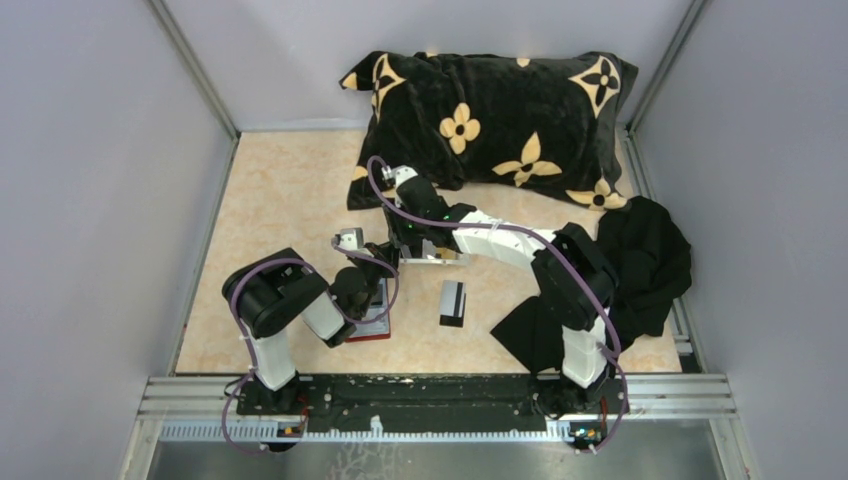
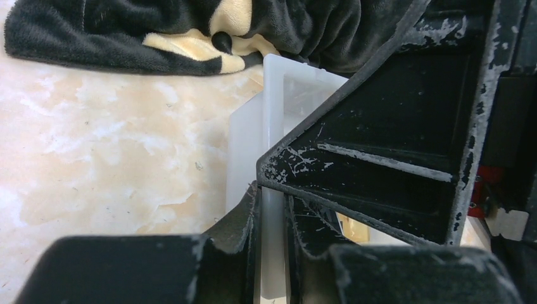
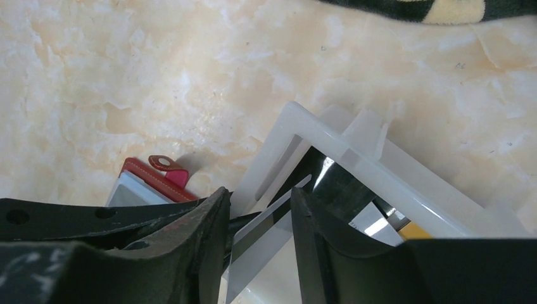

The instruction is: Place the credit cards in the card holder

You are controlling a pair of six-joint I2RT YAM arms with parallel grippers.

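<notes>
The white tray point(image 1: 432, 262), partly hidden by the arms in the top view, holds some cards. My left gripper is shut on the tray's upright wall point(image 2: 273, 253). In the right wrist view, a thin card point(image 3: 269, 215) with a dark band stands on edge, tilted, between the fingers of my right gripper. Those fingers are apart, with gaps beside the card. Beyond them a black card point(image 3: 342, 190) lies in the tray. The card holder point(image 1: 372, 328), grey-blue with a red-brown edge, lies mostly under my left arm; its snap tab point(image 3: 166, 166) shows.
A grey card with a black stripe point(image 1: 452, 302) lies alone on the table. The patterned dark cushion point(image 1: 495, 120) fills the back, and a black cloth point(image 1: 645, 260) lies at the right. Both grippers are close together at the tray's left end. The table's left side is clear.
</notes>
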